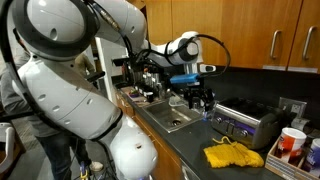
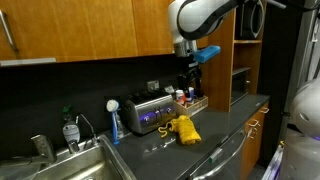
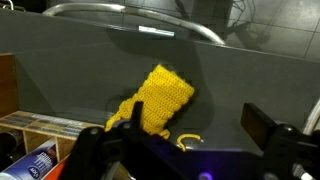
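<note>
A yellow knitted cloth point(image 1: 232, 153) lies crumpled on the dark countertop, with a thin yellow loop trailing from it. From exterior view 2 the cloth point(image 2: 184, 129) sits in front of the wooden crate. High over the counter hangs my gripper point(image 1: 201, 100), clear of the cloth. In the wrist view the gripper has its two dark fingers spread wide, with no object held between them. Below them the cloth point(image 3: 160, 97) shows left of centre, its lower part partly hidden by the left finger.
A silver toaster point(image 1: 245, 124) stands by the wall. Beside it a wooden crate point(image 2: 198, 102) holds cups and cans. The sink point(image 1: 172, 117) and a blue brush point(image 2: 116, 122) are farther along. A curved handle point(image 3: 140, 13) runs along the counter's front. Bare counter surrounds the cloth.
</note>
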